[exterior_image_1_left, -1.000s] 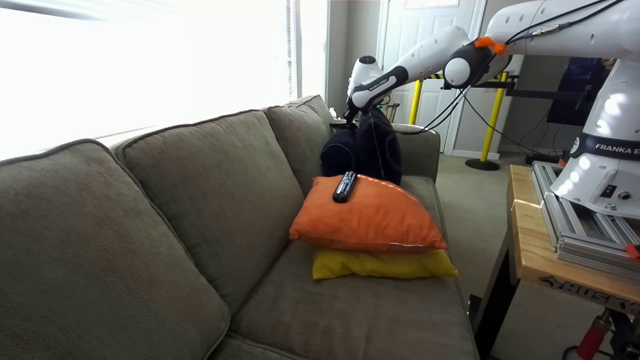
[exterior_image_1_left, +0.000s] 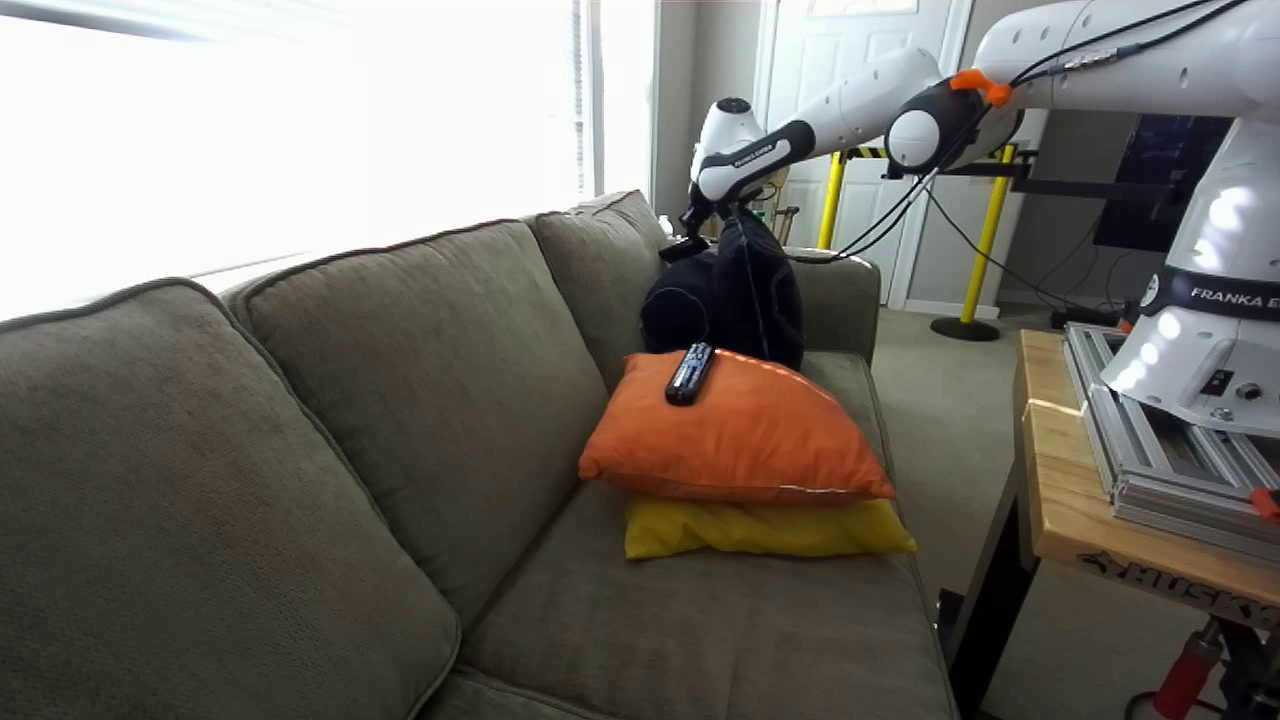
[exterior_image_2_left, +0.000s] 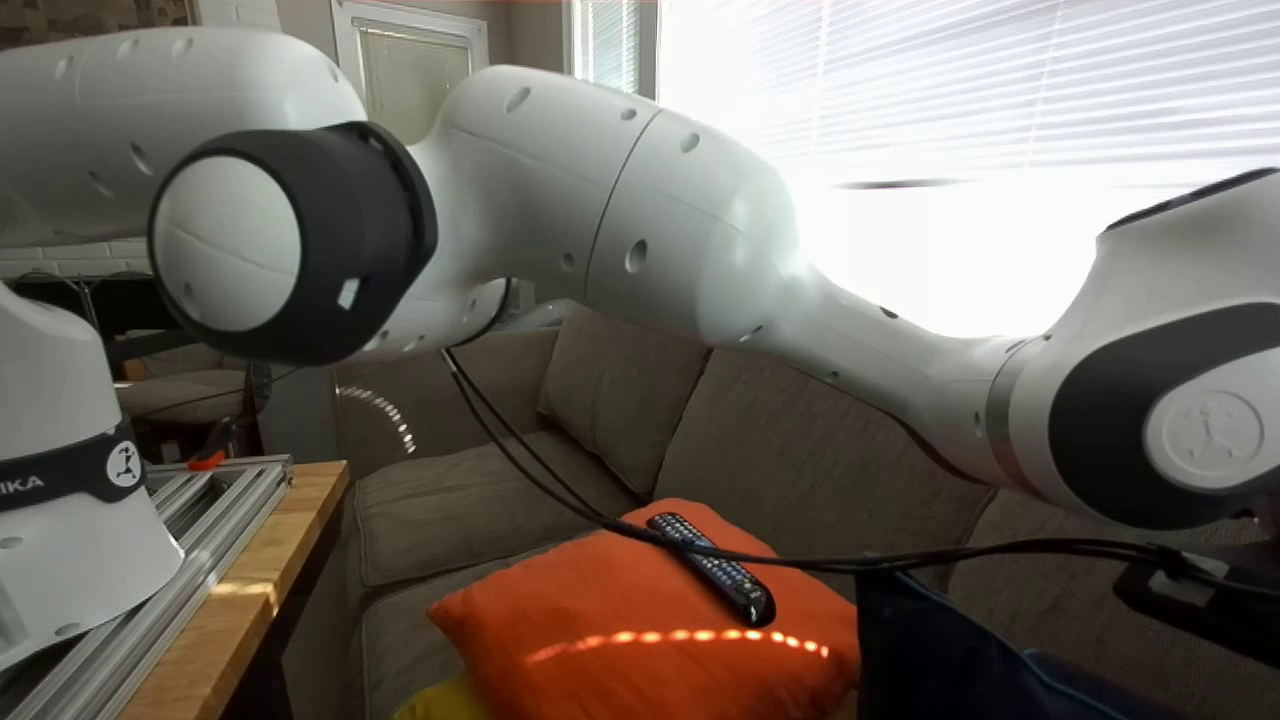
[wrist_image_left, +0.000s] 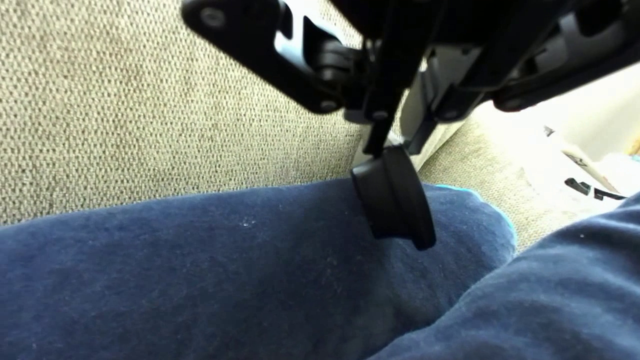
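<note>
In the wrist view, my gripper is shut on a small black object (wrist_image_left: 397, 198) with a flared end; what it is, I cannot tell. Below the object in that view lie dark blue plush cushions (wrist_image_left: 210, 270), and whether it touches them is unclear. Exterior view 1 has the hand at the far end of the couch, above the navy cushions (exterior_image_1_left: 756, 294). A black remote (exterior_image_1_left: 690, 373) rests on the orange pillow (exterior_image_1_left: 744, 426), well away from the hand. Exterior view 2 also shows this remote (exterior_image_2_left: 714, 569).
Under the orange pillow is a yellow pillow (exterior_image_1_left: 768, 528). The couch backrest (exterior_image_1_left: 408, 348) runs beside them, and the near seat (exterior_image_1_left: 672, 624) is bare. A wooden bench (exterior_image_1_left: 1056, 480) carries the robot base. Black cables (exterior_image_2_left: 840, 559) hang across in front of the remote in exterior view 2.
The hand has risen slightly and shifted a little left in exterior view 1. Its dark lower part now slants where it was nearly level. Pillows and remote have not moved.
</note>
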